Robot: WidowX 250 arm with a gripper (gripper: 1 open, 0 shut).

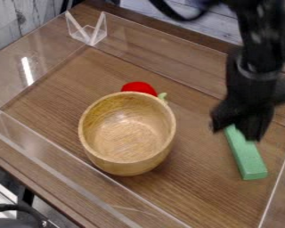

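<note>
My gripper [256,122] is a dark, motion-blurred shape at the right, above a green rectangular block [248,159] lying on the wooden table; its fingertips are too blurred to place exactly or to show whether they are shut. A tan round bowl [125,153] sits left of centre, empty. Just behind the bowl lies a red object [138,88] with a green tip, partly hidden by the bowl's rim.
The wooden table [50,125] is mostly clear on the left and at the back. A clear wire-like or plastic object [88,28] stands at the far top left. The table's edge runs along the lower left.
</note>
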